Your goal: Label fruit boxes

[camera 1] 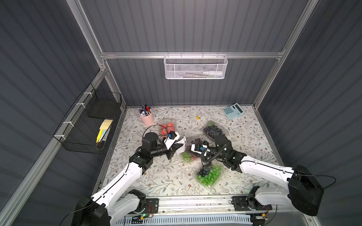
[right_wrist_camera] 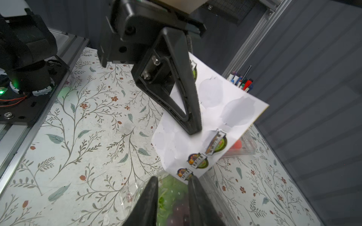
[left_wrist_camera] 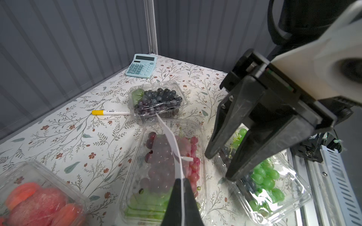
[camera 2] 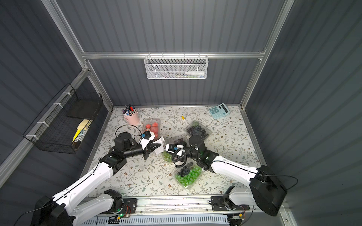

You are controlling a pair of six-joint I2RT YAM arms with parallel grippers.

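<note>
A white sticker sheet with several small printed labels (right_wrist_camera: 209, 109) is pinched by my left gripper (camera 1: 178, 146), which is shut on it above the table. In the left wrist view the sheet (left_wrist_camera: 177, 150) appears nearly edge-on. My right gripper is part open, its fingertips near the sheet's lower labels; nothing shows between them. Below lies a clear box of dark, red and green grapes (left_wrist_camera: 150, 169). Behind it stands a box of dark grapes (left_wrist_camera: 158, 99), and nearer the front a box of green and dark grapes (camera 1: 209, 175). The peach-coloured fruit box (camera 1: 167, 127) lies at back left.
A pink pen cup (camera 1: 147, 119) and a calculator (camera 1: 233, 111) stand at the back. A yellow-capped marker (left_wrist_camera: 111, 112) lies beside the dark-grape box. The wire basket (camera 1: 81, 139) hangs left, the white mesh basket (camera 1: 195, 67) on the back wall. Table at right is clear.
</note>
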